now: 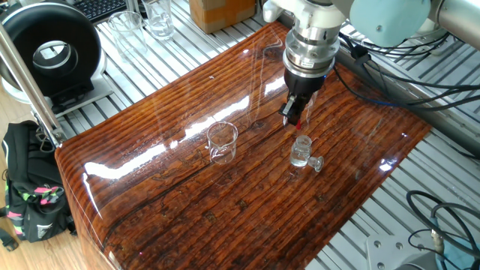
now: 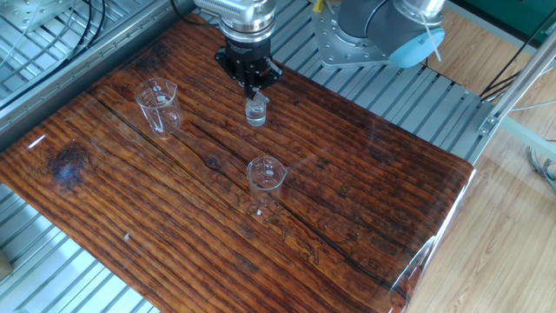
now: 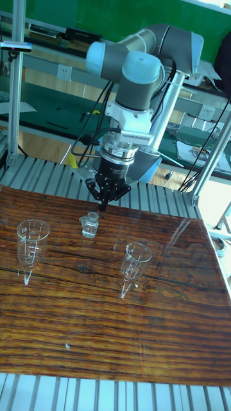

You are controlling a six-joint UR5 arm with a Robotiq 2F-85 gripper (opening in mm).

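A small clear glass bottle (image 1: 300,152) with liquid in it stands upright on the glossy wooden table (image 2: 347,226). Its glass stopper (image 1: 316,163) lies on the wood right beside it. My gripper (image 3: 103,205) points down near the bottle, apart from it, with its black fingers drawn together and nothing seen between them. In exterior view 2 the gripper (image 2: 251,92) overlaps the bottle's top (image 2: 255,110). One clear beaker (image 2: 265,178) stands toward the middle of the table. A second beaker (image 2: 159,106) stands to the bottle's other side.
More glassware (image 1: 127,34) and a cardboard box (image 1: 221,11) sit on the slatted metal surface behind the table. Black cables (image 1: 405,94) hang beside the arm. Much of the tabletop is bare.
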